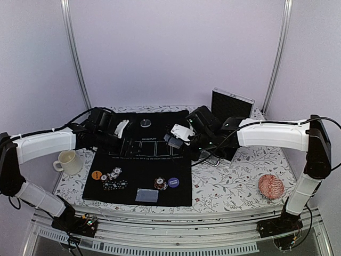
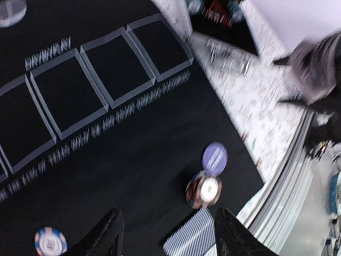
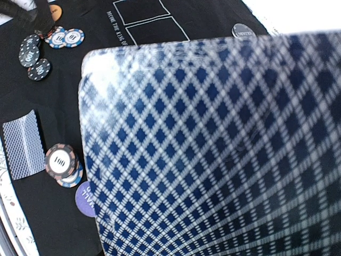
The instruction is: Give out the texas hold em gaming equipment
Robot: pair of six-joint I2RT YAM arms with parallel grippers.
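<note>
Blue-backed playing cards (image 3: 213, 149) fill much of the right wrist view, with my right gripper (image 1: 179, 140) shut on them above the mat; its fingers are hidden behind the cards there. Other blue-patterned cards (image 1: 147, 196) lie on the black mat (image 1: 144, 178) at its front edge. My left gripper is open, its fingertips apart and nothing held; the cards seen beyond them lie on the mat. Next to those cards stand stacked chips (image 2: 204, 189) and a purple small blind disc (image 2: 214, 158).
Several chips (image 1: 114, 185) and an orange disc (image 1: 96, 175) rest at the mat's left front. A clear dealer disc (image 1: 145, 123) sits at the back. An open case (image 1: 232, 104) stands behind my right arm. Outside the mat are a mug (image 1: 70, 161) and a red-patterned round object (image 1: 270, 186).
</note>
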